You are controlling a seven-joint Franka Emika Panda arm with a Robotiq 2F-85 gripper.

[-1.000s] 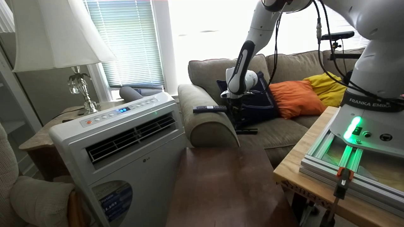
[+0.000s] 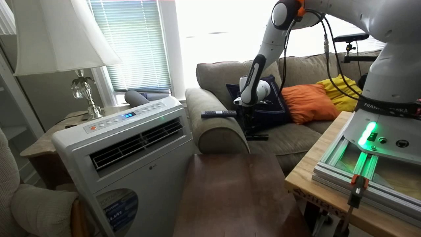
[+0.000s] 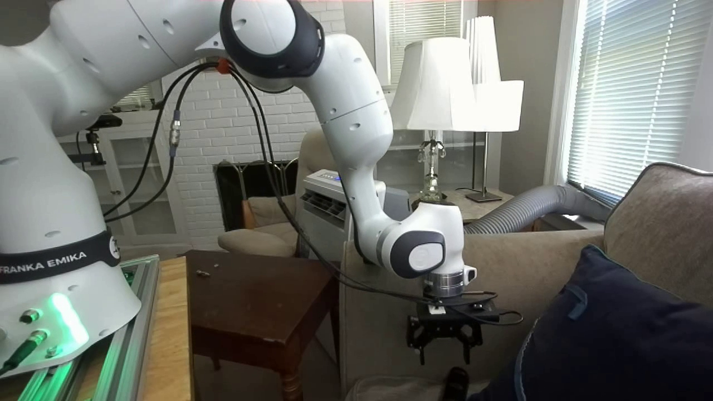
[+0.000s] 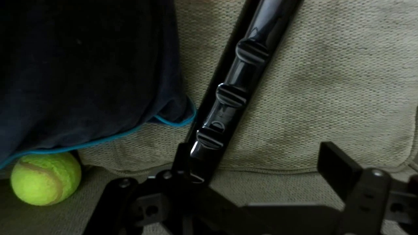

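Note:
My gripper (image 3: 444, 357) points down over the sofa seat with its fingers apart and nothing gripped. Under it lies a long, glossy black object with ridged raised parts (image 4: 231, 94), slanting across the beige cushion in the wrist view. One dark fingertip (image 4: 182, 154) overlaps this object's lower end in that view; whether they touch I cannot tell. The other fingertip (image 4: 333, 160) is over bare cushion to the right. In exterior view 1 the black object (image 2: 259, 137) sticks out at the seat's front, just below the gripper.
A navy pillow (image 4: 86, 78) with blue piping lies beside the object, and a tennis ball (image 4: 46, 179) sits at its edge. The sofa armrest (image 2: 221, 136) carries a dark remote (image 2: 218, 114). Orange (image 2: 309, 103) and yellow pillows (image 2: 343, 92) are farther along. A brown table (image 2: 236, 189) stands in front.
The hand has come down a little and shifted slightly right in exterior view 1, and the arm's elbow sits lower. The black object on the seat looks unmoved.

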